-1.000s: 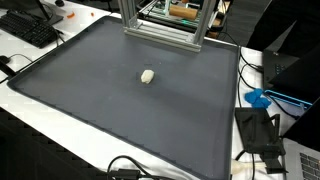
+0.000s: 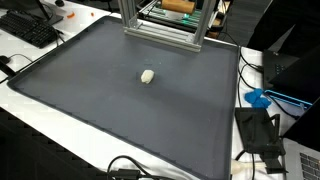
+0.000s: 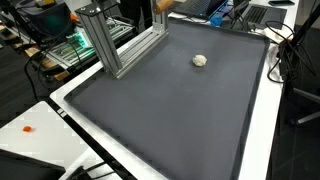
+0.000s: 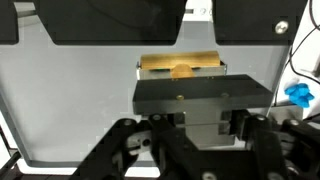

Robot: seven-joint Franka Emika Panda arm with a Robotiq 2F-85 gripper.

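In the wrist view my gripper fills the lower middle, its dark fingers partly hidden behind a dark slab [image 4: 190, 94]. That slab is held, and the fingers stand part open. Just beyond it is a wooden piece [image 4: 155, 64] with an orange-brown rounded part. The same sort of tan piece [image 2: 179, 5] appears at the metal frame [image 2: 172, 38] at the top of exterior view 1. A small cream-coloured lump [image 2: 147, 76] lies alone on the grey board [image 2: 110, 110]; exterior view 2 shows this lump [image 3: 199, 60] too.
Dark panels [image 4: 95, 22] span the top of the wrist view. A blue crumpled item [image 2: 257, 98] and a black holder [image 2: 258, 132] lie right of the board, near a laptop [image 2: 300, 155]. A keyboard [image 2: 28, 29] sits at far left. Most of the board is bare.
The tan wooden piece at the metal frame sits slightly higher in exterior view 1 and looks larger than before. The cream lump and the board have not moved.
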